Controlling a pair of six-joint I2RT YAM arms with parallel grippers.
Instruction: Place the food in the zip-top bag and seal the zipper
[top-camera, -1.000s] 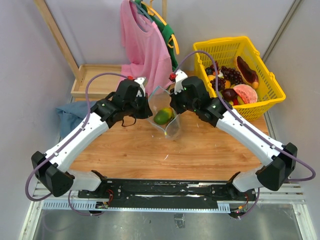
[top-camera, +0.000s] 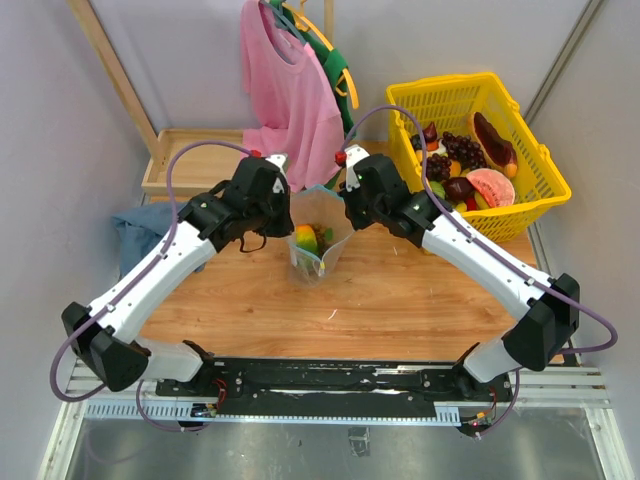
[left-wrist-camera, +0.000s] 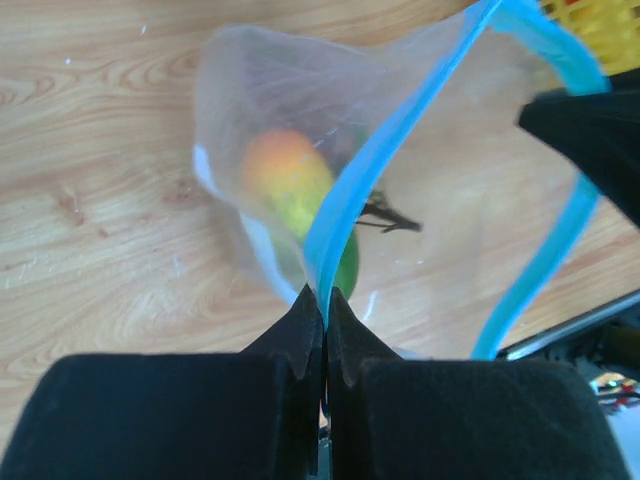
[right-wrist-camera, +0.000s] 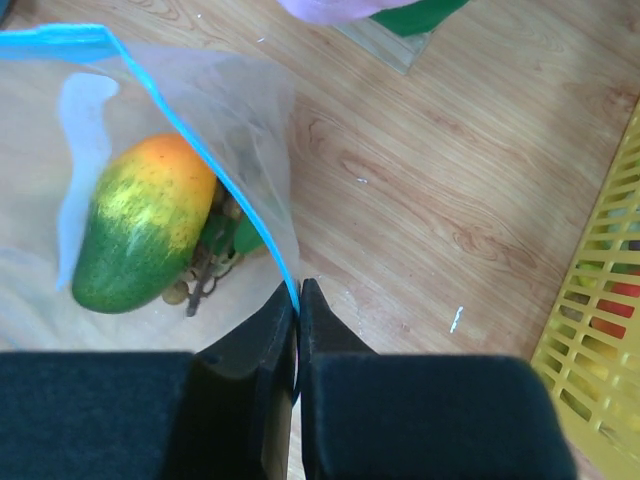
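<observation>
The clear zip top bag (top-camera: 315, 262) with a blue rim hangs between my two grippers, its mouth spread wide. Inside lie a green-and-orange mango (right-wrist-camera: 147, 222) and a dark stem with small green pieces (right-wrist-camera: 212, 262). My left gripper is shut on one side of the rim (left-wrist-camera: 345, 205). On the opposite side, my right gripper is shut on the blue edge (right-wrist-camera: 235, 195). In the top view both fingertips are hidden by the arms.
A yellow basket (top-camera: 553, 195) of assorted fruit stands at the back right. Behind the bag hang a pink shirt (top-camera: 290, 95) and a green garment; a wooden tray (top-camera: 200, 165) and blue cloth (top-camera: 147, 230) are at the left. The front table is clear.
The bag has swung to the left and the mango has shifted left inside it. My right gripper has moved slightly, and both grippers have stayed on the rim.
</observation>
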